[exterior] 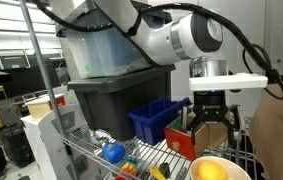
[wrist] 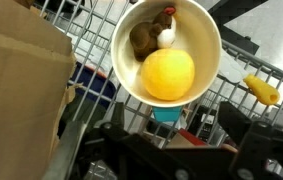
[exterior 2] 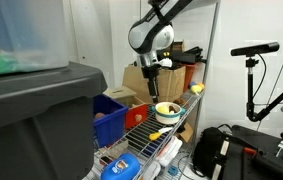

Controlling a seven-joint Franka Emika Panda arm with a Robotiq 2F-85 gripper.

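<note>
My gripper (exterior: 214,132) points down over the wire shelf, its two dark fingers spread apart and nothing seen between them. Below and close to it is a white round bowl (wrist: 205,30). Inside the bowl lie an orange-yellow ball (wrist: 169,75), a brown object (wrist: 143,41) and a small white object (wrist: 167,38). From the wrist, the bowl appears beyond the fingertips, with its near rim just past them. The second exterior view has the bowl (exterior 2: 167,120) near the shelf's edge, beneath the gripper (exterior 2: 158,92).
A wire shelf (exterior 2: 151,150) carries everything. Around are a blue bin (exterior: 151,122), a large black tote (exterior: 121,100), a red box (exterior: 179,142), a brown cardboard box (wrist: 16,90), a blue round object (exterior: 113,153) and a yellow item (wrist: 262,90) beside the bowl.
</note>
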